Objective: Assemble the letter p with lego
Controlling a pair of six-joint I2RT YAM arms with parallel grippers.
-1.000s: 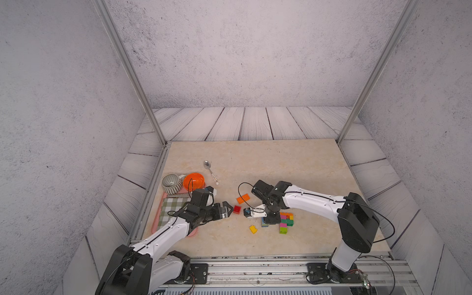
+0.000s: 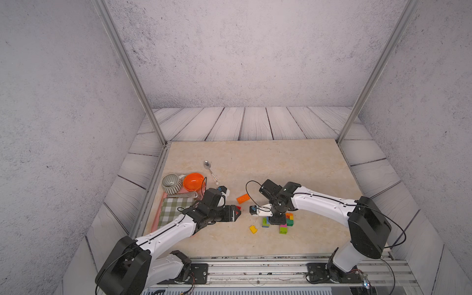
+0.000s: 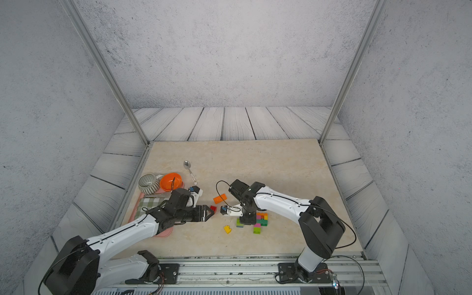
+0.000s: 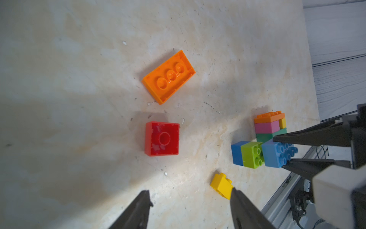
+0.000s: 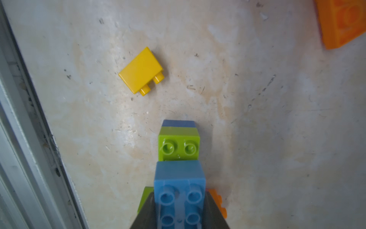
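My right gripper is shut on a light blue brick, its studs showing between the fingers. That brick hangs close by a lime green brick set against a dark blue one; whether they touch I cannot tell. Behind it are joined orange, pink and dark green bricks. In the left wrist view, my left gripper has its fingers apart, with only tabletop seen between them. A hollow-side-up red brick lies just beyond those fingers.
A loose orange brick lies upside down beyond the red one. A small yellow brick lies on its side near the front. At the left stand an orange bowl, a striped cup and a spoon. The back right is clear.
My left gripper has moved right, over the red brick, which it now partly covers in the top left view. My right gripper has shifted right, uncovering a lime green brick.
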